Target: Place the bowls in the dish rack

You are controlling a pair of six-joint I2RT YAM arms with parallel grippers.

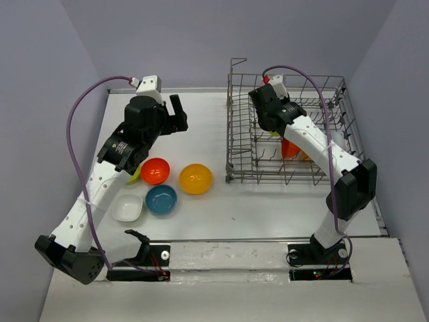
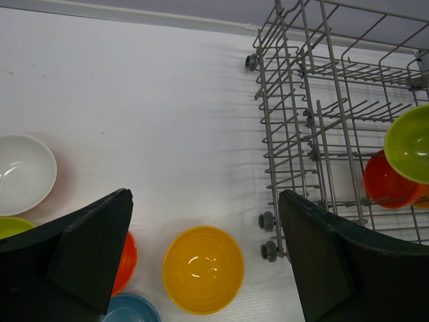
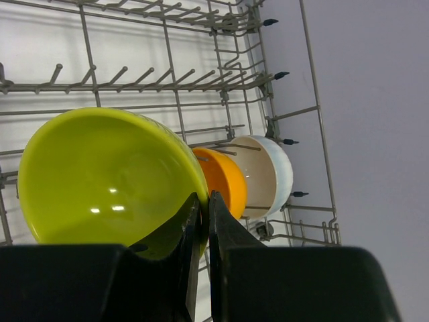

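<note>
My right gripper is shut on the rim of a lime-green bowl [image 3: 100,174] over the dish rack [image 1: 234,147]. Past it, orange [image 3: 228,188] and white [image 3: 271,178] bowls stand tilted in the rack; a red bowl [image 1: 290,149] is there too. My left gripper [image 1: 177,114] hangs open and empty above the white table. Outside the rack lie yellow [image 1: 196,178], red [image 1: 155,170] and blue [image 1: 161,199] bowls, a small white dish [image 1: 127,207], a green bowl [image 2: 13,227] and another white bowl [image 2: 20,171].
Grey walls [image 1: 161,40] enclose the back and sides. The table [image 1: 261,208] is clear in front of the rack and between the bowls and the rack's back half.
</note>
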